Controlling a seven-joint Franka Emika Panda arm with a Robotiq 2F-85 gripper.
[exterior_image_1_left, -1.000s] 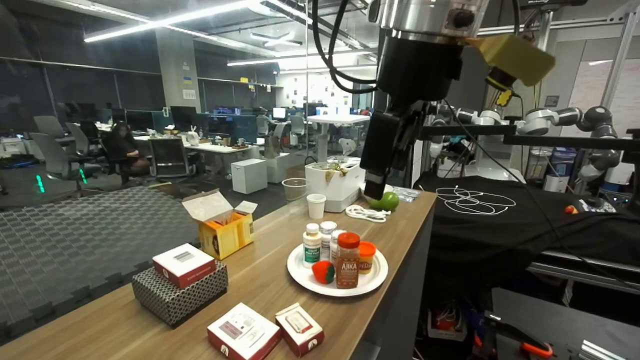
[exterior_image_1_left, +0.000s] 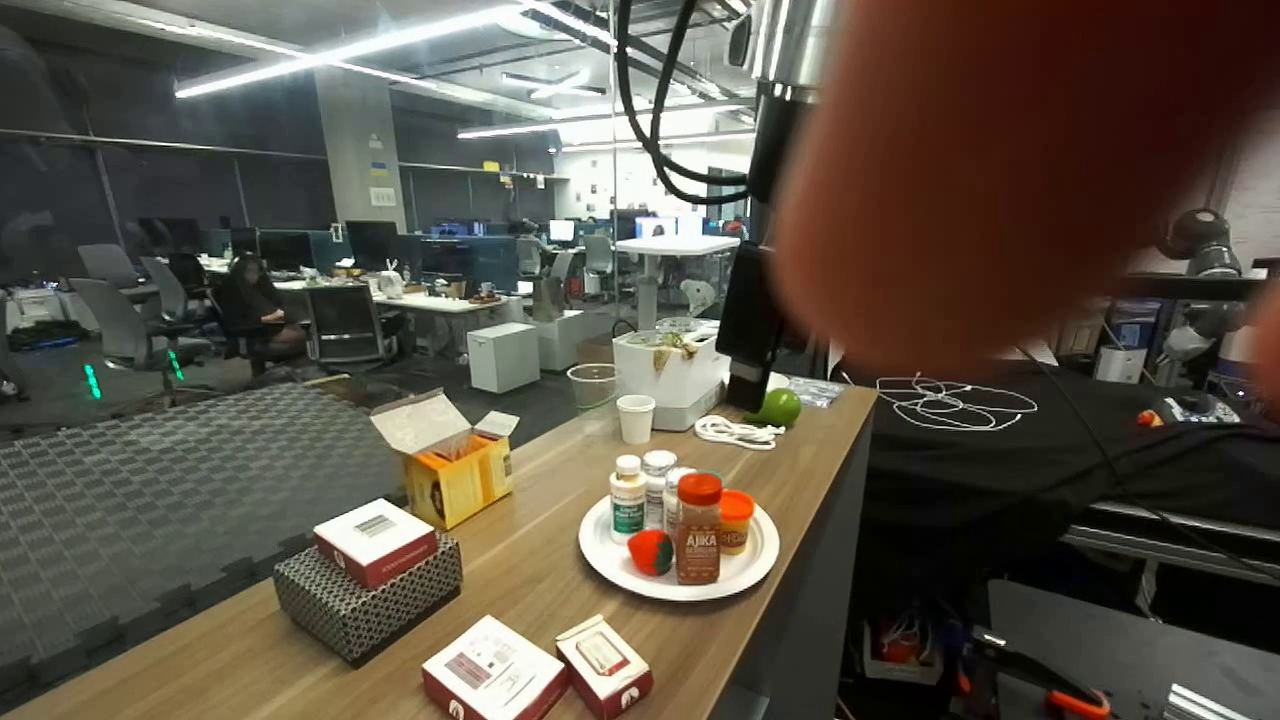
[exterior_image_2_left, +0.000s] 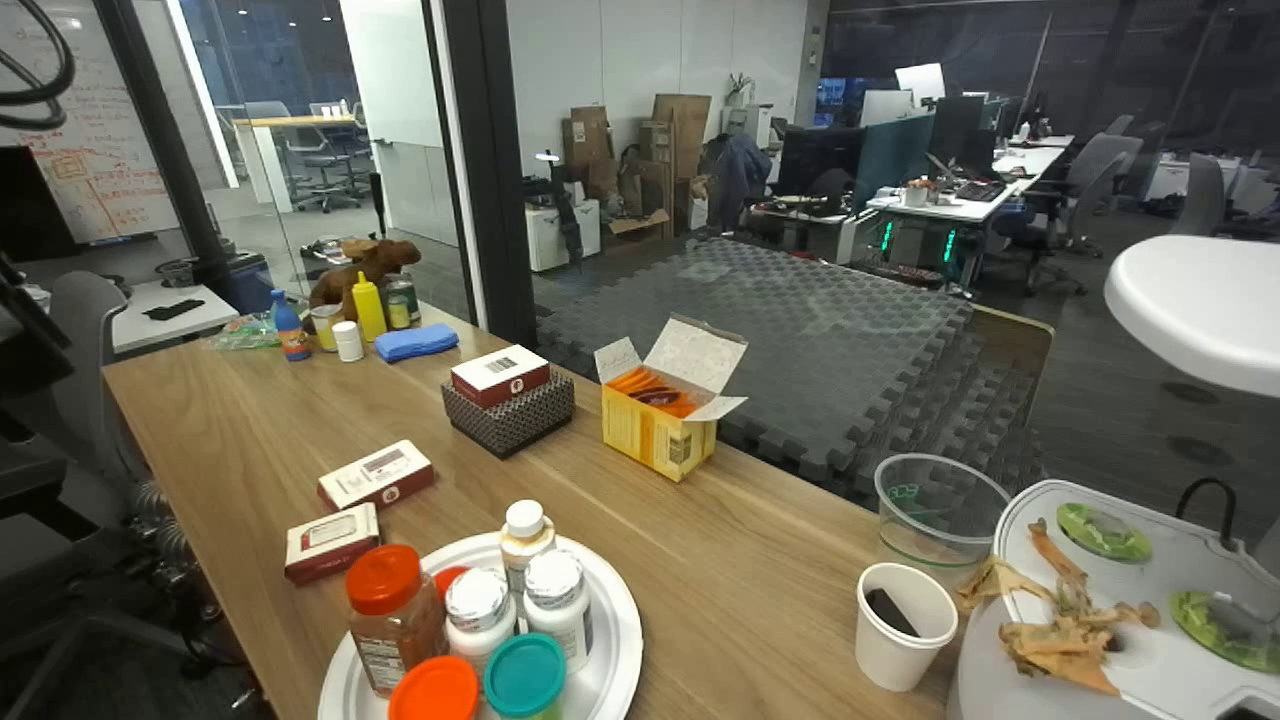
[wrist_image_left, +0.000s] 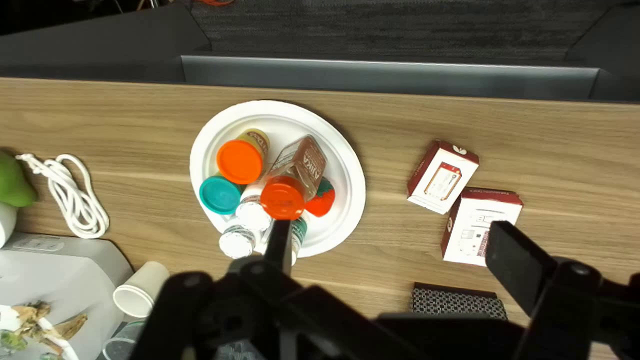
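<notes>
In the wrist view my gripper stands open, its two fingers wide apart with tabletop and boxes showing between them. A white plate (wrist_image_left: 343, 162) lies below, left of centre. Crowded on it are an Ajika jar (wrist_image_left: 306, 165) with a red lid, an orange-lidded tub (wrist_image_left: 240, 162), a teal-lidded tub (wrist_image_left: 220, 195), several white bottles (exterior_image_1_left: 627, 498) and a toy strawberry (wrist_image_left: 319, 203). Two red-and-white boxes (wrist_image_left: 442, 180) (wrist_image_left: 480, 225) sit right of the plate. In exterior view 1 one dark finger (exterior_image_1_left: 746, 318) shows; a blurred reddish-brown shape (exterior_image_1_left: 1020, 180) covers the rest.
A third red-and-white box (exterior_image_2_left: 500, 374) rests on a black patterned box (exterior_image_2_left: 510, 414). Beside it stands an open yellow box (exterior_image_2_left: 657, 426). A paper cup (exterior_image_2_left: 902, 630), a white cord (wrist_image_left: 77, 195) and a white bin (exterior_image_1_left: 672, 372) occupy the far end. Bare tabletop surrounds the plate.
The blurred reddish-brown shape has come in front of exterior view 1, hiding much of the arm. The table objects look unmoved.
</notes>
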